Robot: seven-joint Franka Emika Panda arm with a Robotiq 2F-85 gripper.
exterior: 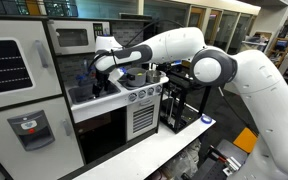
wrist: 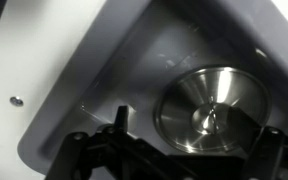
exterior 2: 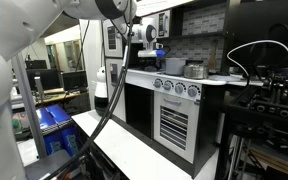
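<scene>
A round, shiny metal lid point(wrist: 189, 95) with a small central handle lies in the grey sink basin point(wrist: 59, 125) in the wrist view. My gripper is open above it, its dark fingers spread at the lower part of that view. The right finger overlaps the lid's edge in the picture; contact cannot be told. From the first exterior view, the arm reaches over the counter to the sink point(exterior: 76, 101), the fingers small and dark there. In the second exterior view the gripper area is too small to make out.
A metal pot point(exterior 2: 195, 71) stands on the stove top right of the sink. Cabinets point(exterior: 14, 70) rise at the left, with a microwave point(exterior: 72, 37) above the sink. The white surface point(exterior: 114, 160) in front of the kitchen unit is largely clear.
</scene>
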